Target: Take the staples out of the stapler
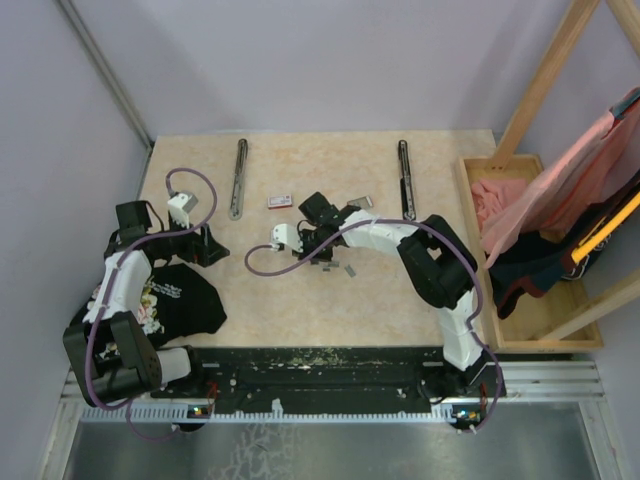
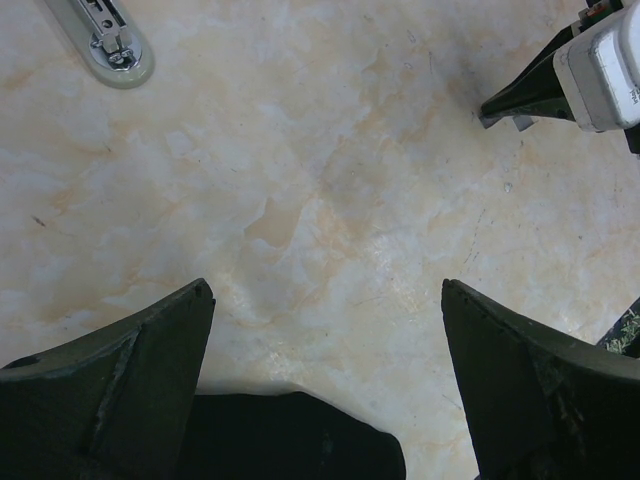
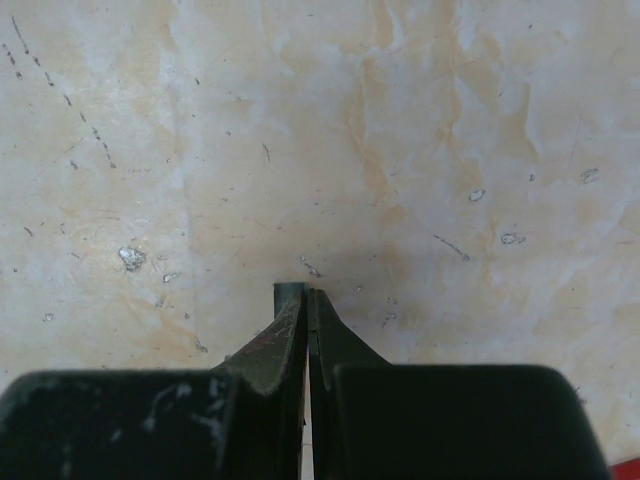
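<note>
In the right wrist view my right gripper is shut, its fingertips meeting with nothing between them. A small dark grey staple strip piece shows just outside the left finger, partly hidden behind it. In the top view, small grey strip pieces lie on the table close to the right arm. An opened stapler lies at the back left, its end visible in the left wrist view. Another long stapler lies back right. My left gripper stands open and empty above the table at the left.
A red and white box sits at the back middle; a red corner shows low in the right wrist view. Black cloth covers the front left. A wooden tray with clothes borders the right. The front middle table is clear.
</note>
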